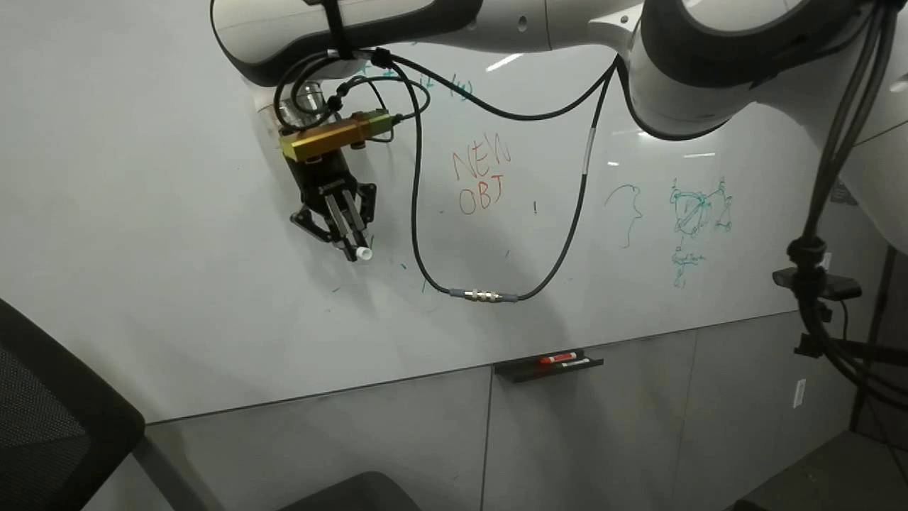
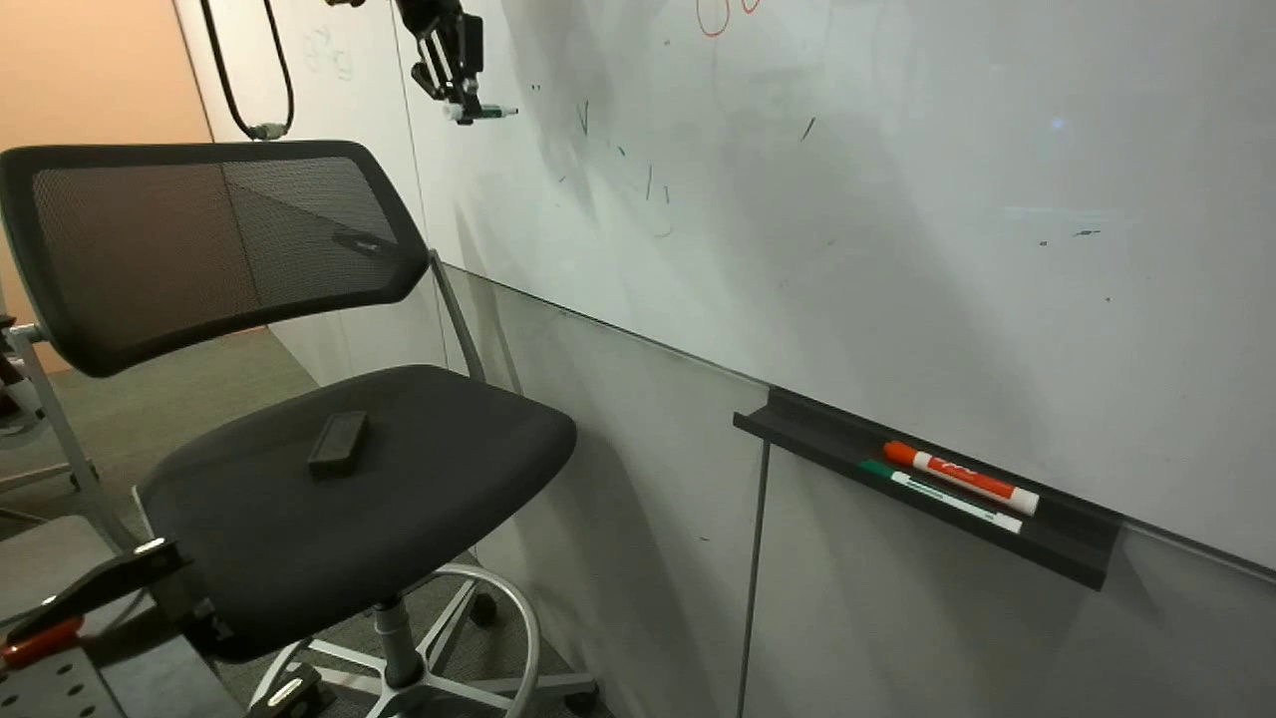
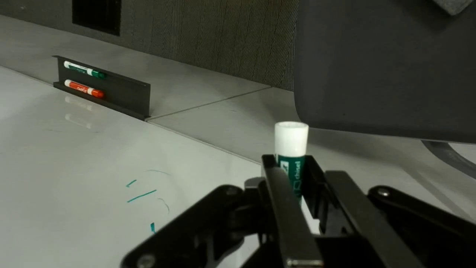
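Observation:
A green-and-white marker [image 3: 291, 142] is pinched in my gripper, which is shut on its barrel. Its white end faces the wrist camera, while the far end is hidden by the fingers there. From the side, in exterior view 2, the marker [image 2: 492, 112] lies roughly level, its narrow tip pointing toward the whiteboard [image 2: 909, 156]. A gap seems to separate tip and board. Exterior view 1 has the gripper [image 1: 359, 252] in front of the board's left half, left of the red writing "NEW OBJ" [image 1: 482, 174]. Short green strokes [image 3: 141, 195] mark the board close by.
Below the board, a black tray [image 2: 825, 445] holds a red marker [image 2: 963, 477] and a green-capped marker [image 2: 945, 497]. An office chair [image 2: 395, 491] stands near the wall with a dark block [image 2: 340, 444] on its seat. A cable [image 1: 417, 187] loops beneath the arm.

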